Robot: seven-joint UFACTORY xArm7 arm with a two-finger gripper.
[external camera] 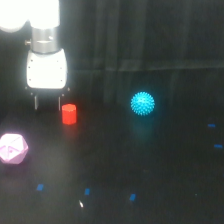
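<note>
The white gripper (48, 103) hangs at the upper left of the camera view, pointing down. Its two thin dark fingers stand apart, with nothing visible between them. Just right of the fingers and slightly lower in the picture is a small red block (69, 114); I see no clear contact between them. A spiky light-blue ball (142, 104) rests on the dark surface right of centre. At the left edge lies a pink, many-sided object (13, 148) with paler faces.
Small blue marks dot the dark table (110, 160) along the front and at the right side. A dark curtain (150, 60) hangs behind. Between the red block and the ball the surface is clear, as is most of the front.
</note>
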